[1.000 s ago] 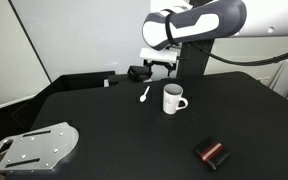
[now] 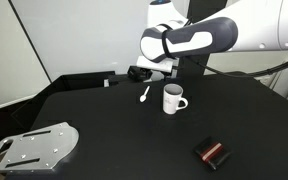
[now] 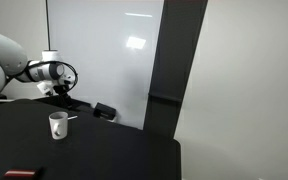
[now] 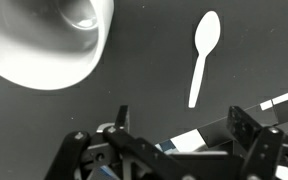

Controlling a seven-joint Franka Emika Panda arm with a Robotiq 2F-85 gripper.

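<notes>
On the dark tabletop a white plastic spoon lies just left of an upright white mug. The wrist view shows the spoon flat, its handle end pointing toward my gripper, which stands open with nothing between its fingers. At upper left there, the mug is partly cut off by the frame. In exterior view 1 my gripper hangs behind the spoon and mug, dark against the dark background. Exterior view 2 has the mug in front of the arm.
A grey metal plate with slots rests at the front left. Toward the front right lies a small black item with a reddish stripe. The table's back edge lies beneath my gripper. Between plate and mug the table is bare.
My arm and gripper have come down lower, shifting slightly left in exterior view 1. Spoon, mug and the other objects have stayed where they were.
</notes>
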